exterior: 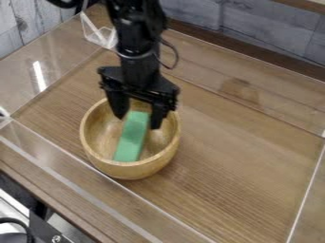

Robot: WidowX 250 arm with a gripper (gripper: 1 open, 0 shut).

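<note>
A black robot arm (135, 57) reaches down from the back, its gripper (132, 106) open, with one finger toward each side over a yellow-orange bowl (105, 147). A flat green object (131, 140) lies inside the bowl, just below the gripper. Whether the fingers touch the bowl or the object I cannot tell.
The wooden table (241, 161) is clear to the right and at the front right. A white edge runs along the upper left, and a dark cable (13, 228) shows at the bottom left corner.
</note>
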